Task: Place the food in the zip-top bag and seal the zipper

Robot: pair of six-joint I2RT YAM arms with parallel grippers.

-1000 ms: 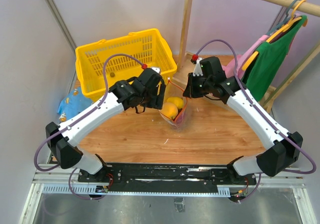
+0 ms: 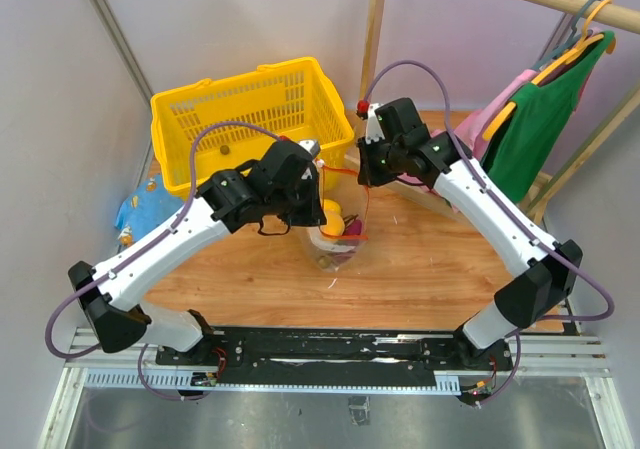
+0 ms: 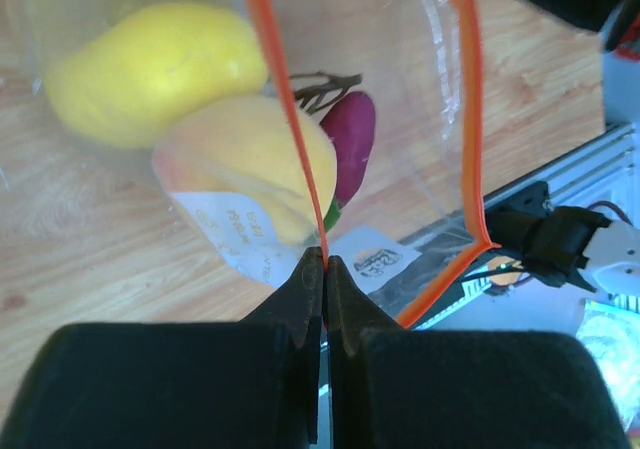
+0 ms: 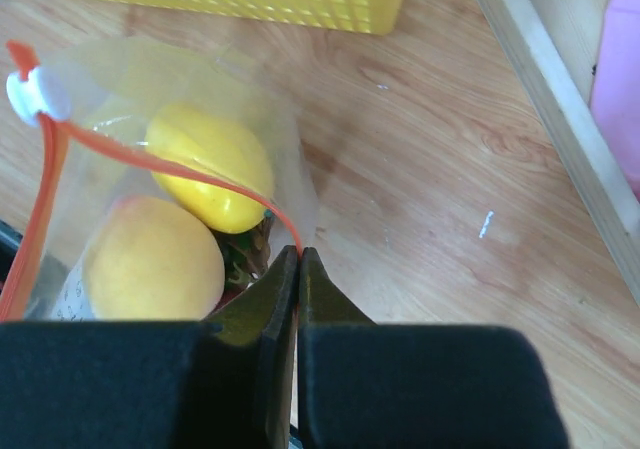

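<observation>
A clear zip bag (image 2: pixel 325 254) with an orange zipper edge (image 4: pixel 160 161) stands open between my two arms. Inside lie a yellow fruit (image 3: pixel 155 74), a peach-like fruit (image 3: pixel 245 164) and a purple item (image 3: pixel 351 144) with a dark stem. My left gripper is shut on the bag's rim, the thin orange strip running down into its fingertips. At the other side of the mouth, my right gripper is shut on the rim as well. A white slider (image 4: pixel 38 95) sits on the zipper at one corner.
A yellow basket (image 2: pixel 165 134) stands behind the bag, close to the left arm. Blue cloth (image 2: pixel 148 212) lies at its left. Clothes such as a green garment (image 2: pixel 530 134) hang from a wooden rack (image 2: pixel 375 29) at right. The front of the wooden table (image 2: pixel 420 289) is clear.
My left gripper was apart a second ago and has shut on the bag's rim. Both grippers have shifted from a second ago, the right one up and leftward, and the bag has moved left.
</observation>
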